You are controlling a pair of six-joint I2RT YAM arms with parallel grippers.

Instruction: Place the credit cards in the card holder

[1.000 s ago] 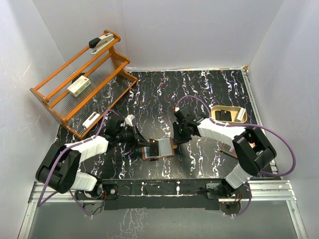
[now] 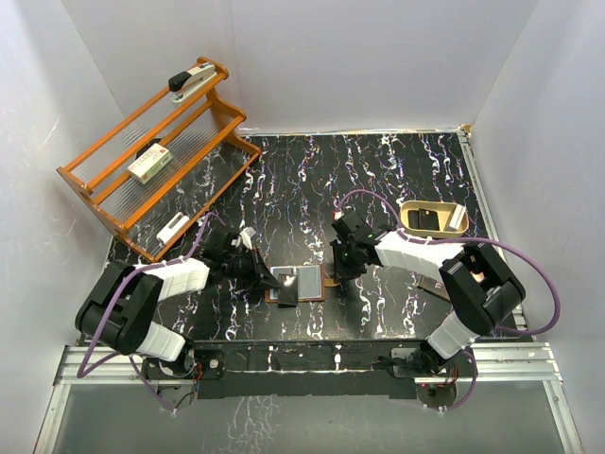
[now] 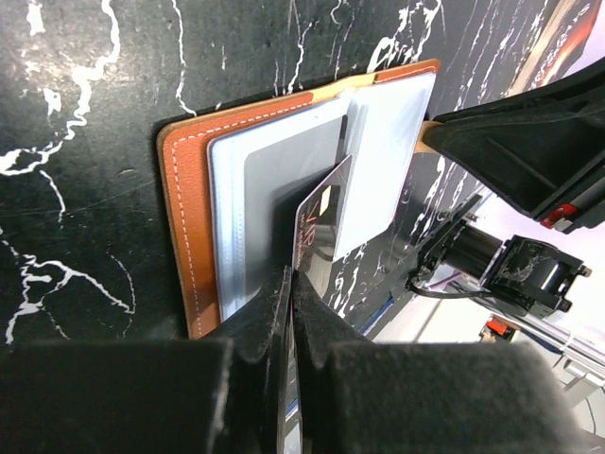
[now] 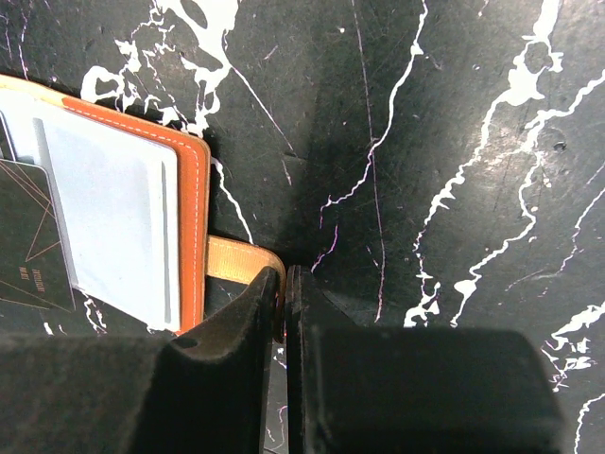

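Observation:
The open card holder (image 2: 310, 277), brown with stitched edges and clear sleeves (image 3: 269, 184), lies on the black marbled table between both arms. A black credit card (image 3: 326, 216) stands tilted over the sleeves near the fold; its lower part is partly hidden in the left wrist view. My left gripper is shut on the card's edge. How far the card sits inside a sleeve I cannot tell. On the holder's right side, my right gripper is shut on the tan strap (image 4: 234, 259). The card (image 4: 33, 236) also shows at the left of the right wrist view.
A tan tray (image 2: 410, 207) with black and white items stands at the back right. A wooden shelf (image 2: 156, 156) takes up the left back, bearing a stapler (image 2: 192, 80) and boxes. Open table lies behind the holder.
The holder was slightly turned and now lies straighter, shifted a little left. The left gripper and the card have moved slightly left and toward the front. The right gripper has come slightly forward.

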